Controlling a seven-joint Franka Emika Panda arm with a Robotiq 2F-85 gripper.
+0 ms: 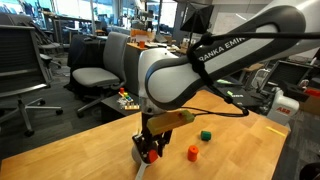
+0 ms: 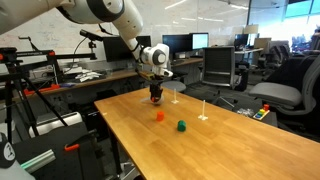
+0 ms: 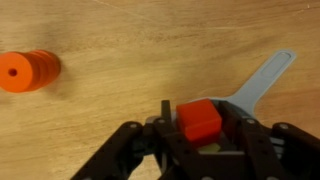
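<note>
A red block (image 3: 200,122) sits between the fingers of my gripper in the wrist view. Whether the pads press on it or stand slightly clear, I cannot tell. Just below it is a grey pot with a long pale handle (image 3: 264,82), mostly hidden by the fingers. In exterior view 1 my gripper (image 1: 152,148) points down at the pot (image 1: 136,152), with the red block (image 1: 152,156) at its rim or inside. A bit of yellow shows under the block in the wrist view.
An orange-red cylinder (image 1: 193,153) stands on the wooden table (image 1: 70,158) right of the pot. Farther back is a green object (image 1: 206,135). Slim white upright items (image 2: 203,110) stand on the table too. Its near part in exterior view 2 is bare.
</note>
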